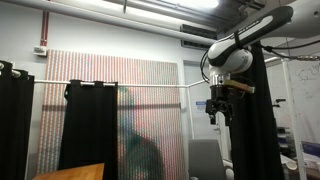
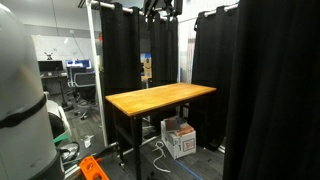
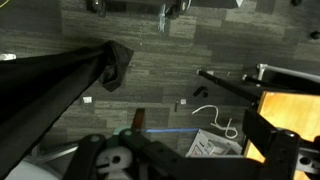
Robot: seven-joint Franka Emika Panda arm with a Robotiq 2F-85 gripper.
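My gripper (image 1: 219,121) hangs in the air at the right in exterior view 1, fingers pointing down, well above the floor. In the wrist view its dark fingers (image 3: 95,150) stand far apart at the bottom edge; the fingers are open with nothing between them. Below lies dark floor (image 3: 165,85), so the gripper is off to the side of the wooden table (image 3: 290,112), whose edge shows at the right. That same table (image 2: 160,98) has a bare top in exterior view 2, and only a corner of it (image 1: 75,172) shows in exterior view 1.
Black curtains (image 2: 270,90) hang around the table. A cardboard box (image 2: 178,138) stands on the floor under it, near some cables. A grey chair (image 1: 206,158) is below the arm. The space above the tabletop is clear.
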